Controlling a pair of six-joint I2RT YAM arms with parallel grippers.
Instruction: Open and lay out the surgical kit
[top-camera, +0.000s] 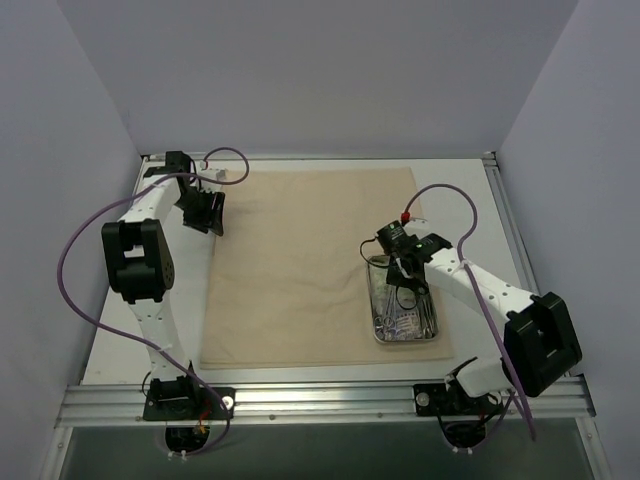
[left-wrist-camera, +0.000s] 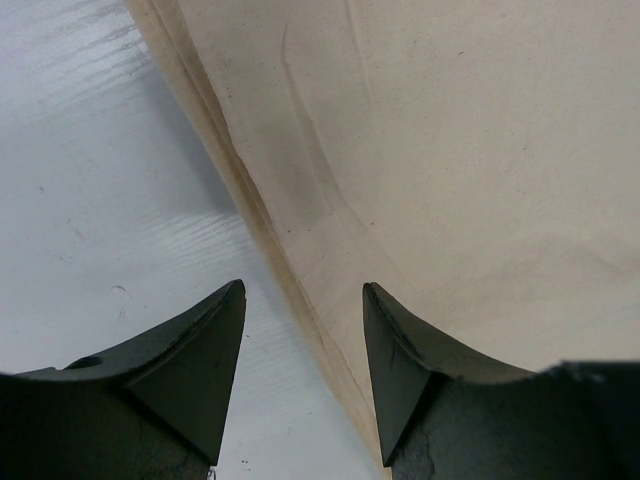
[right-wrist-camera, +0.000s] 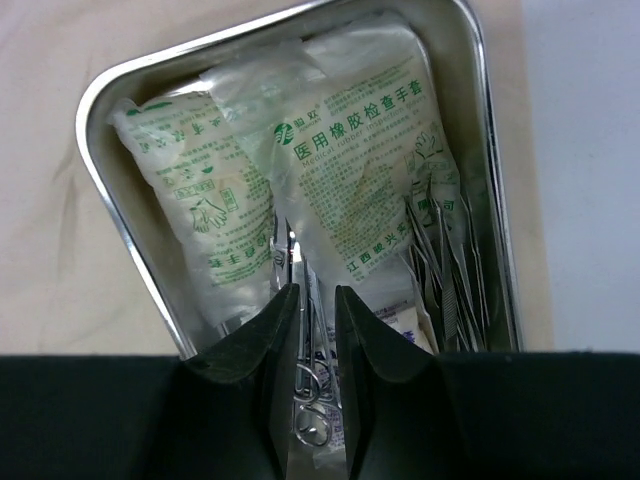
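A metal tray (top-camera: 438, 325) stands on the right part of the beige cloth (top-camera: 290, 270). In the right wrist view, packaged gloves (right-wrist-camera: 350, 160) and a second plastic packet (right-wrist-camera: 205, 195) lie across the far part of the tray. Ring-handled instruments (right-wrist-camera: 312, 425) lie lengthwise down its middle, and several tweezers (right-wrist-camera: 447, 280) rest along the right side. My right gripper hovers above the tray, its fingers apart by a narrow gap, no item gripped. Over the cloth's left edge, my left gripper is open and empty.
Bare white table (top-camera: 465, 205) borders the cloth on the right, and a white strip shows on the left too. The wide middle of the cloth is clear. Low metal rails (top-camera: 310, 395) run along the table's edge.
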